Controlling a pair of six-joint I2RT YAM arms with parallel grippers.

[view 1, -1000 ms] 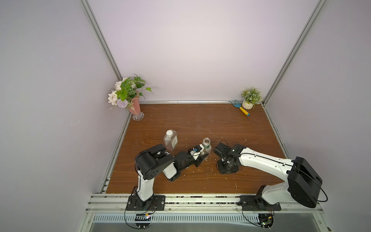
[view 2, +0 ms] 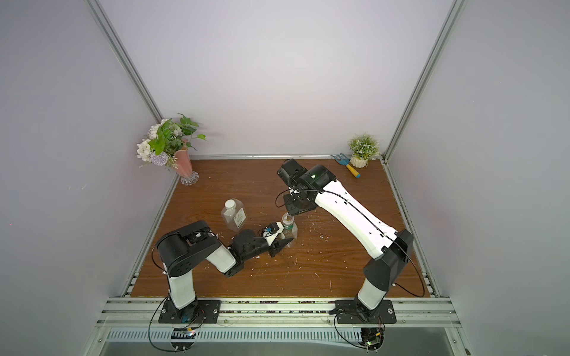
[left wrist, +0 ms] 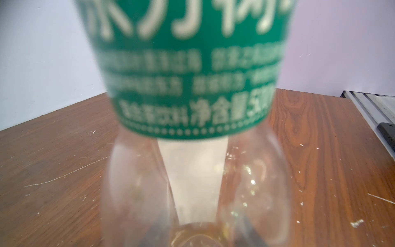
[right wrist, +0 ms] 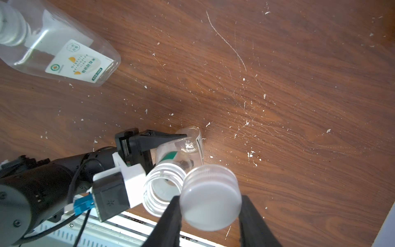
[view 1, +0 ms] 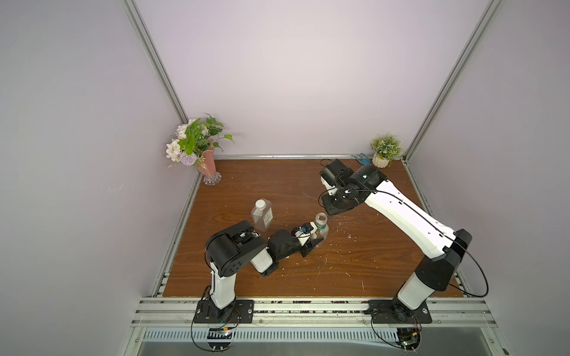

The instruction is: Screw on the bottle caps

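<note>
An uncapped clear bottle with a green label [view 1: 321, 220] stands at the table's middle front, with my left gripper [view 1: 312, 239] around its lower part; whether its fingers grip tightly is unclear. The label [left wrist: 193, 98] covers the upper middle of the left wrist view. My right gripper is shut on a white cap [right wrist: 210, 201], held above and beside the open bottle mouth [right wrist: 162, 189]. A second clear bottle [view 2: 236, 216], with a white cap on it and a paper label, stands to the left.
A flower vase [view 1: 208, 163] stands back left. A potted plant [view 1: 385, 148] and a garden fork [view 2: 350, 168] are back right. The middle back of the wooden table [view 1: 261, 178] is clear.
My right gripper has risen and moved back and leftward to above the bottle. The left gripper and the open bottle have shifted very slightly rightward.
</note>
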